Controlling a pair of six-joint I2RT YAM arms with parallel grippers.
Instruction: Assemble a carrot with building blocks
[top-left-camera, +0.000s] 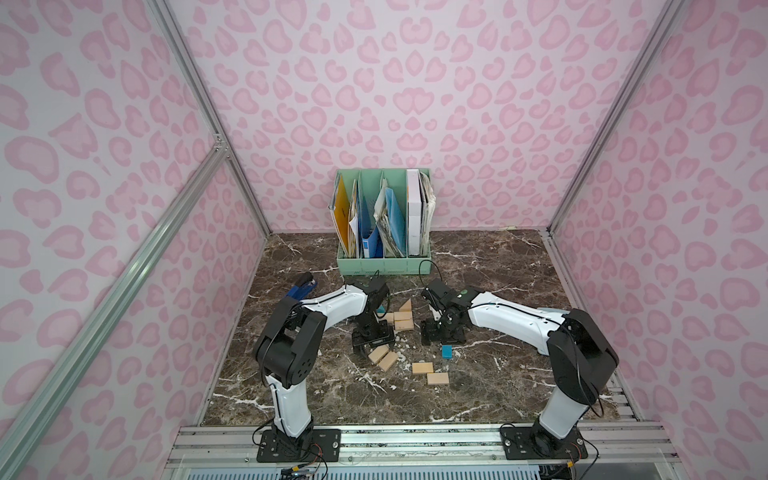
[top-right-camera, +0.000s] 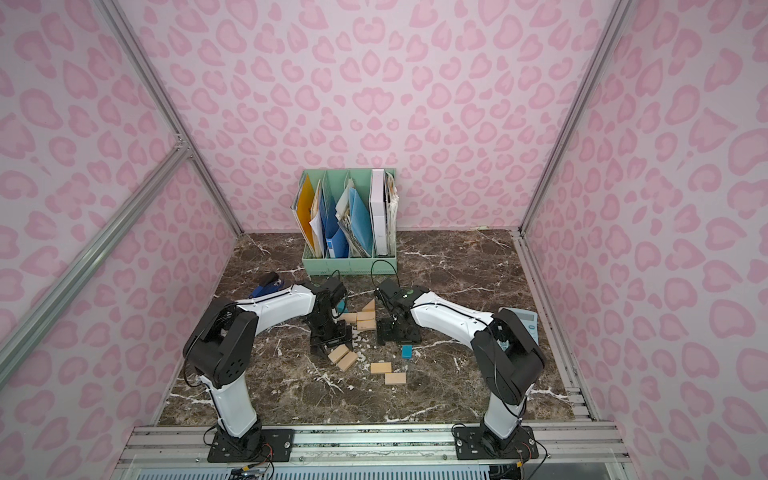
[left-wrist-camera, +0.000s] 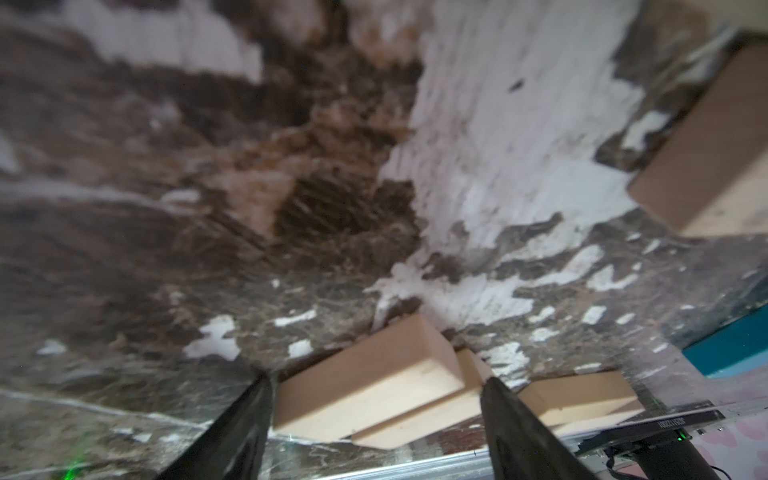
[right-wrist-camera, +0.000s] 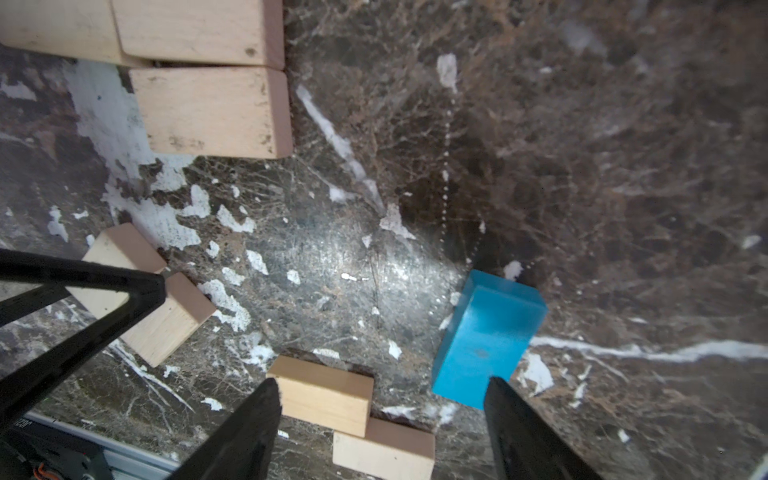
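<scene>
My left gripper is open above two tilted wooden blocks (left-wrist-camera: 360, 384) lying side by side; they show between and beyond its fingertips, not clasped. My right gripper hangs open near a blue block (right-wrist-camera: 489, 340), which lies by its right finger. Two more wooden blocks, one upper (right-wrist-camera: 324, 393) and one lower (right-wrist-camera: 385, 449), lie offset and touching in the right wrist view. A group of wooden blocks (top-left-camera: 403, 321) sits together between the arms, with a wooden triangle (top-left-camera: 405, 305) behind it. A teal piece (top-right-camera: 341, 305) is partly hidden behind the left arm.
A green file rack (top-left-camera: 384, 266) with folders stands at the back. A blue object (top-left-camera: 302, 286) lies behind the left arm, and a pale blue device (top-right-camera: 524, 324) is at the right. The front of the marble table (top-left-camera: 480, 400) is clear.
</scene>
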